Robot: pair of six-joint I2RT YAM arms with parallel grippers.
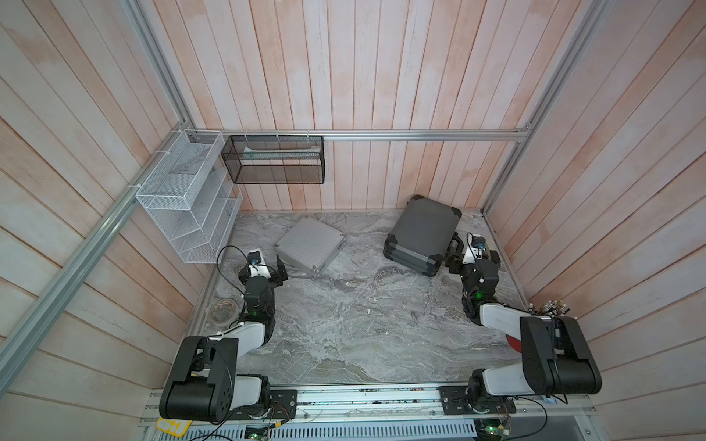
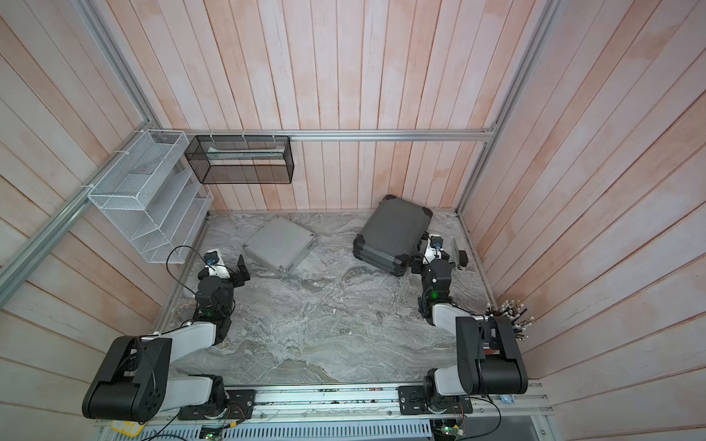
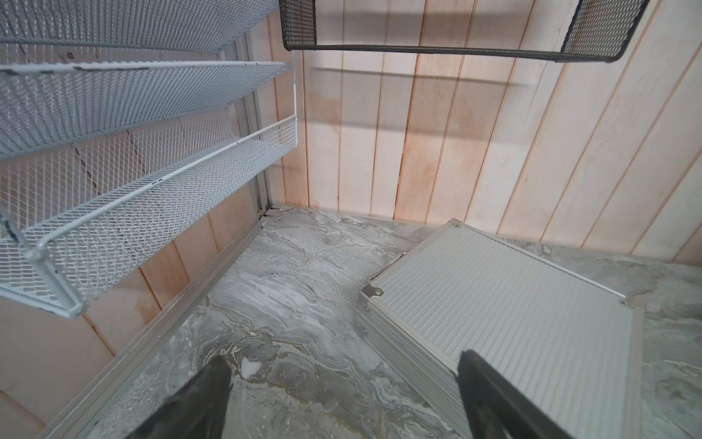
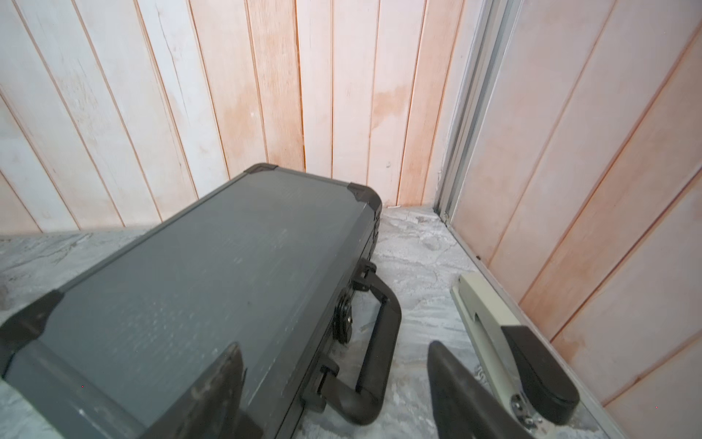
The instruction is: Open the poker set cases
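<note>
A dark grey case with black corners lies shut at the right rear of the table. Its black handle and latch face the right side. My right gripper is close to this side, fingers apart; the handle appears between them in the right wrist view, with no grip on it. A silver ribbed case also lies shut, left of the middle. Beside its left edge stands my left gripper, open and empty.
A stapler-like cream and black tool lies along the right wall. White wire shelves hang at the left, and a black mesh basket on the back wall. The table's middle and front are clear.
</note>
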